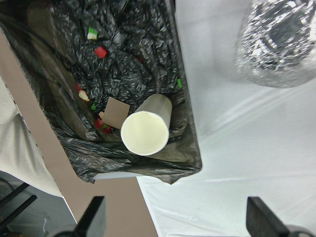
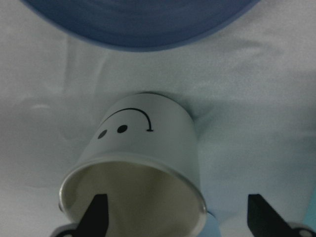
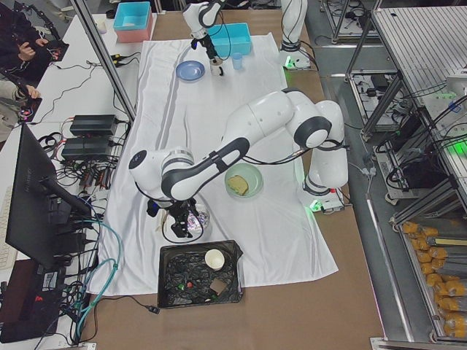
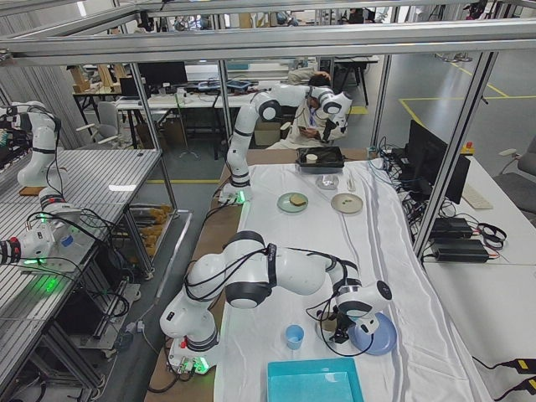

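Observation:
A black lined bin point(image 3: 175, 270) holds a white paper cup point(image 1: 144, 132), cardboard point(image 1: 115, 112) and small scraps. My left gripper, open and empty, is above the bin's edge, near crumpled foil point(image 1: 276, 39). In the right wrist view, a white mug point(image 2: 128, 138) with a drawn face lies across the lower middle, beside a blue plate point(image 2: 143, 19); my right gripper is open, one finger over the mug's mouth.
A green plate point(image 4: 292, 208) with yellow food and a beige plate point(image 4: 347, 209) are on the cloth. A blue cup point(image 4: 294, 337) and teal tray point(image 4: 314, 377) are by the right arm.

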